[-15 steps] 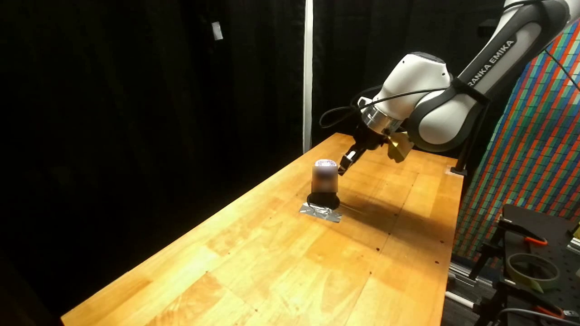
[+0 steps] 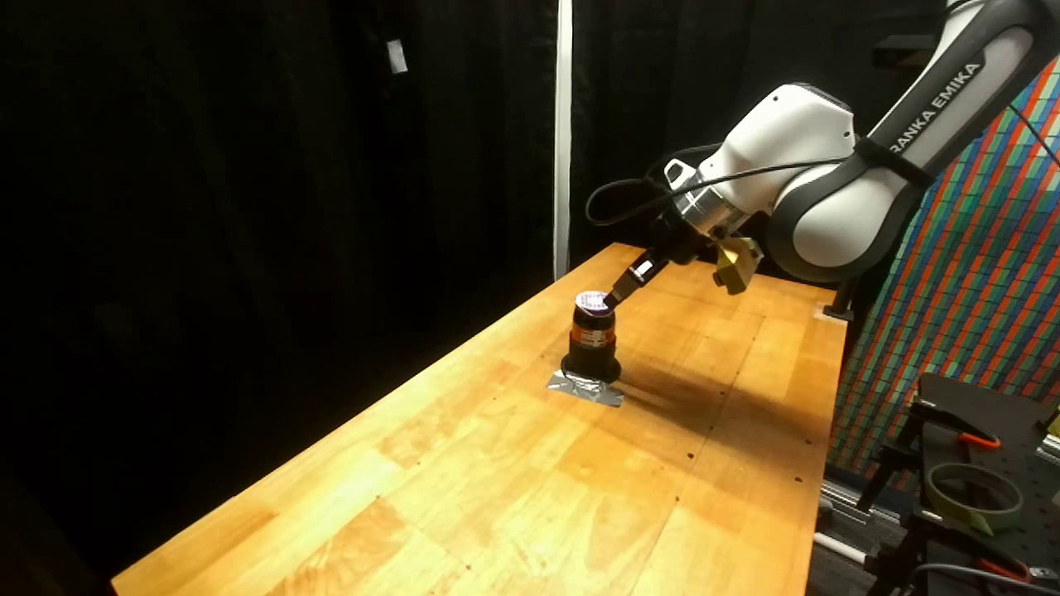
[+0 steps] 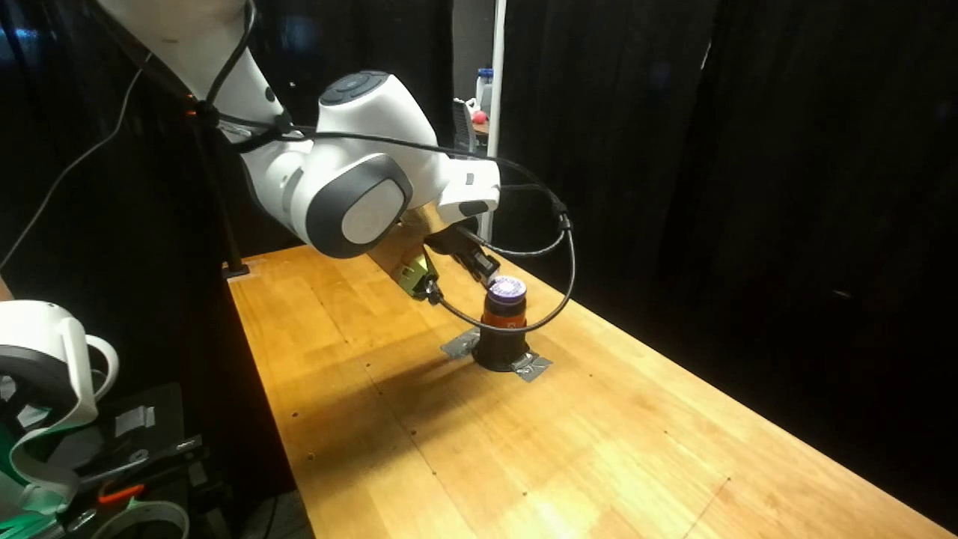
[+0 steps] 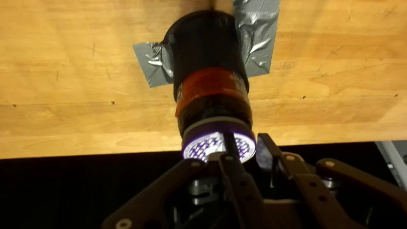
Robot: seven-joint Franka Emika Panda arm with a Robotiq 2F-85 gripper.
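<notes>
A dark jar with an orange label (image 2: pixel 593 338) stands upright in a black base on the wooden table. Its lid (image 3: pixel 508 287) is white and patterned, with a purple rim. My gripper (image 2: pixel 613 297) slants down to the lid's edge, on the arm's side. In the wrist view, the gripper is part open with a clear gap between its fingers. One finger (image 4: pixel 231 147) overlaps the lid's face, while the other is just past the lid's right edge. Whether either finger touches the lid is hard to tell.
Silver tape (image 4: pixel 261 38) fixes the base to the table. Around the jar the tabletop (image 2: pixel 477 477) is bare. A cable (image 3: pixel 571 269) loops out from the arm, crossing in front of the jar in exterior view 2. Black curtains hang behind the table.
My gripper has risen slightly and moved left in exterior view 1, from beside the jar's upper side to the lid's edge. The jar stands in the same place.
</notes>
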